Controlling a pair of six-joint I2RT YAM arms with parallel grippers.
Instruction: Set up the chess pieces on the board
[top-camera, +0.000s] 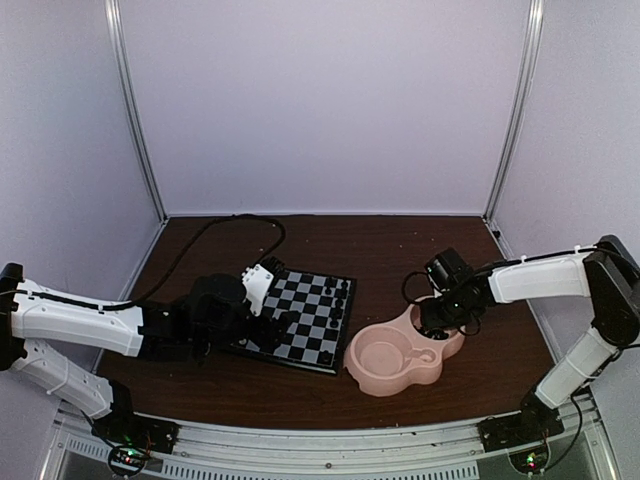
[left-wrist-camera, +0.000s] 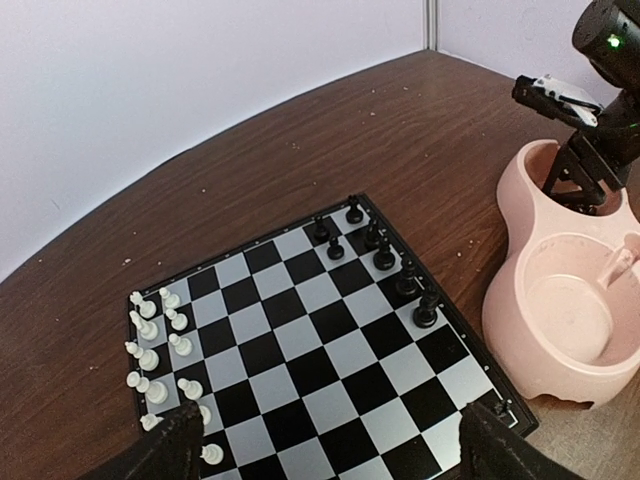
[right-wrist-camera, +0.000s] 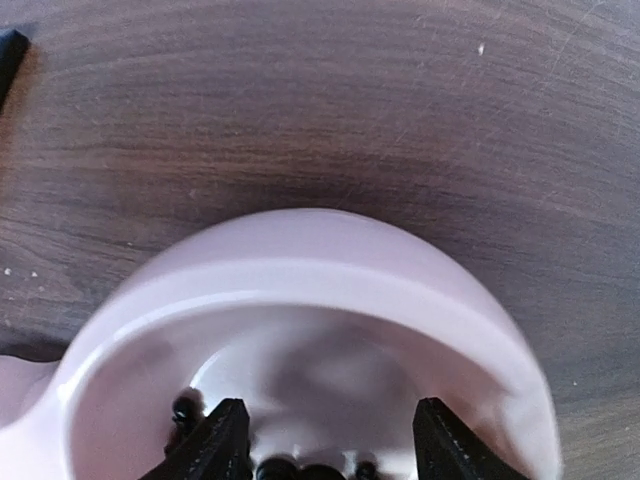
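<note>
The chessboard (left-wrist-camera: 300, 372) lies on the table, seen best in the left wrist view. White pieces (left-wrist-camera: 148, 358) stand along its left side, and several black pieces (left-wrist-camera: 384, 256) are grouped toward its far right edge. One black piece (left-wrist-camera: 502, 407) stands alone at the near right corner. My left gripper hovers over the board, open and empty. Inside the smaller bowl of the pink container (right-wrist-camera: 310, 240), my right gripper points down with its fingers apart. Black pieces (right-wrist-camera: 276, 468) lie low between and beside these fingers, none visibly gripped.
The larger bowl (top-camera: 382, 358) of the pink container faces the front and looks empty. Its wall rises around my right fingers. Bare wooden table (top-camera: 400, 240) stretches behind the board and the container.
</note>
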